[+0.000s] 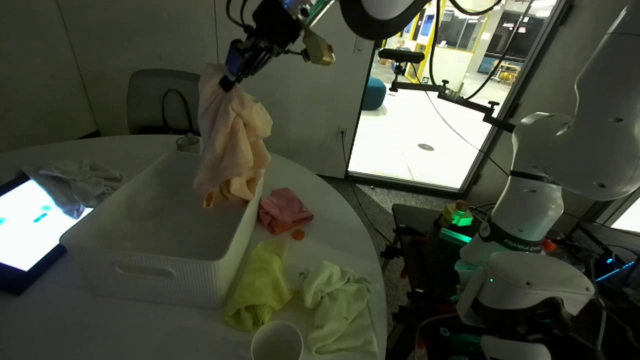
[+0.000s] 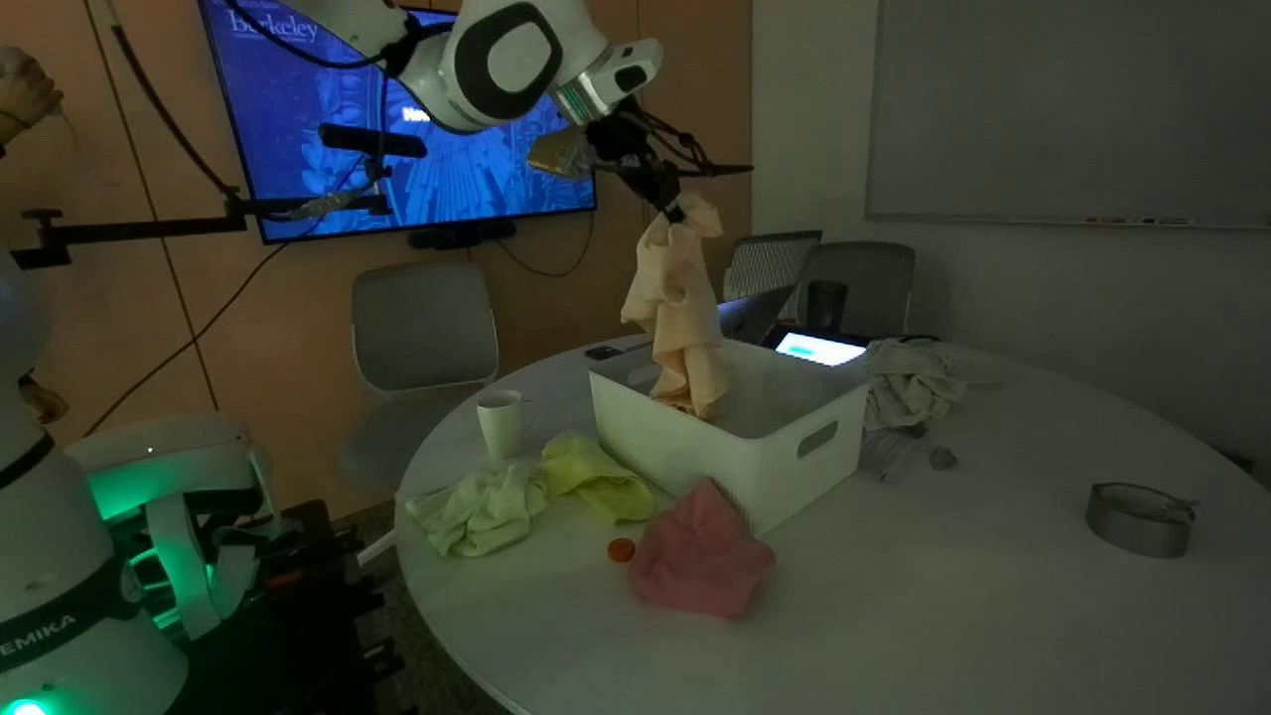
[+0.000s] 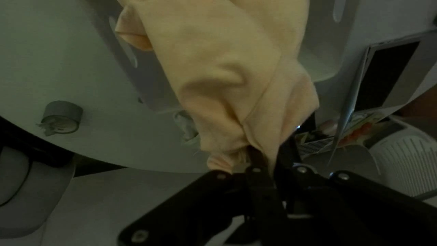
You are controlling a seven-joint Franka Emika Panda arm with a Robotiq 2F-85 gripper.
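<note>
A peach cloth (image 1: 235,141) hangs in loose folds from my gripper (image 1: 228,83), which is shut on its upper end. In the second exterior view the cloth (image 2: 676,312) dangles over the near side of the white bin (image 2: 691,445), its lower end about level with the rim. The bin (image 1: 144,285) looks empty where its floor shows. From the wrist, the cloth (image 3: 229,69) fills the upper middle and covers much of the bin; the dark fingers (image 3: 257,158) pinch its gathered end.
Beside the bin lie a pink cloth (image 2: 700,554), a yellow-green cloth (image 2: 596,477), a pale green cloth (image 2: 483,510) and an orange cap (image 2: 621,549). A white cup (image 2: 500,423) stands near them. Grey cloths (image 2: 912,387) lie past the bin. A tape roll (image 2: 1140,519) sits apart on open table.
</note>
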